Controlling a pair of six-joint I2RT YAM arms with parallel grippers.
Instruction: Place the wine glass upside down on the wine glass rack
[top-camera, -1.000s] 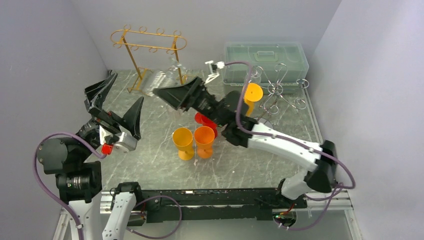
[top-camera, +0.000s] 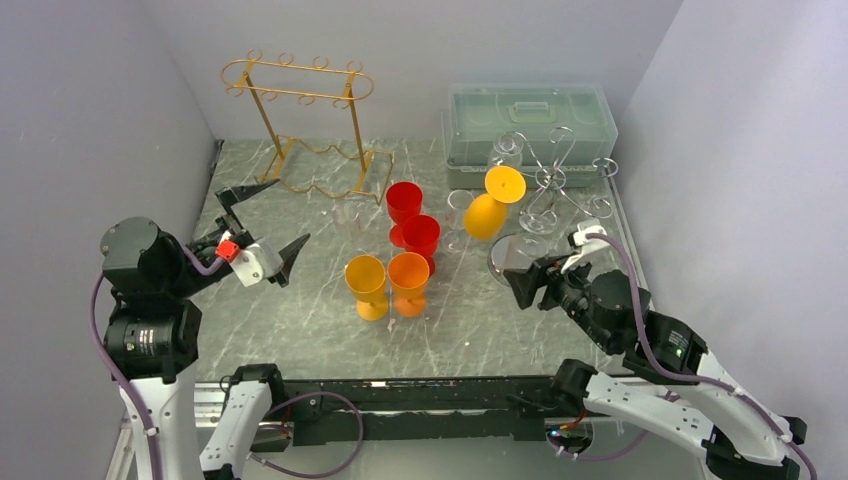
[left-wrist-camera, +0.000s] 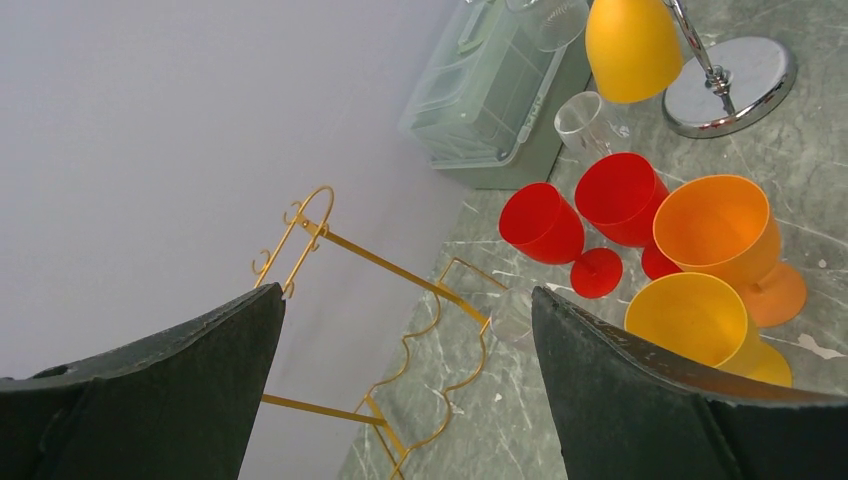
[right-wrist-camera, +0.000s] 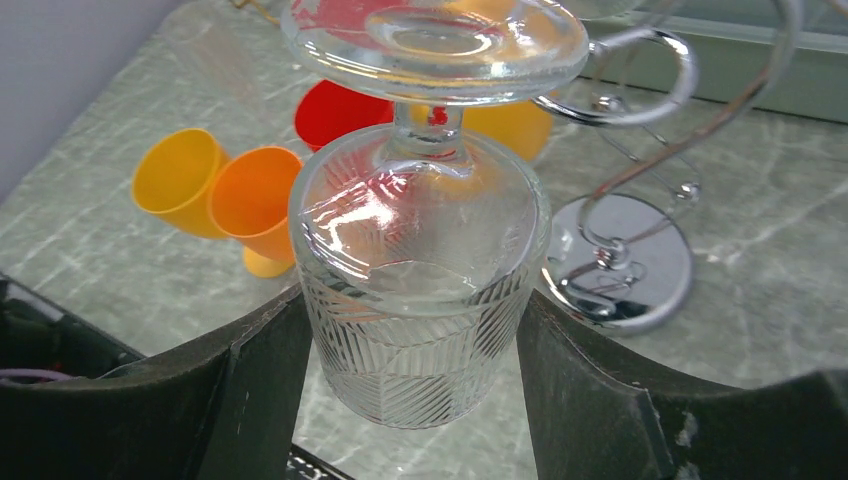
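My right gripper (top-camera: 530, 285) is at the front left of the chrome rack. In the right wrist view, a clear wine glass (right-wrist-camera: 420, 230) hangs upside down between its fingers, foot up, with both fingers against the ribbed bowl. The chrome glass rack (right-wrist-camera: 625, 265) stands just beyond; one of its rings lies to the right of the glass's stem, apart from it. A yellow glass (top-camera: 488, 215) and a clear one (top-camera: 506, 150) hang upside down on that rack. At the left, my left gripper (top-camera: 292, 218) stays open and empty, beside the gold rack (top-camera: 310, 95).
Red glasses (top-camera: 404, 198), a yellow glass (top-camera: 366, 278) and an orange glass (top-camera: 409, 275) stand upright mid-table. A green lidded box (top-camera: 530, 125) sits behind the chrome rack. The front right of the table is bare.
My right gripper has swung from near the gold rack across to the right, to the chrome rack's front, carrying the clear glass. The left gripper has shifted slightly to the right.
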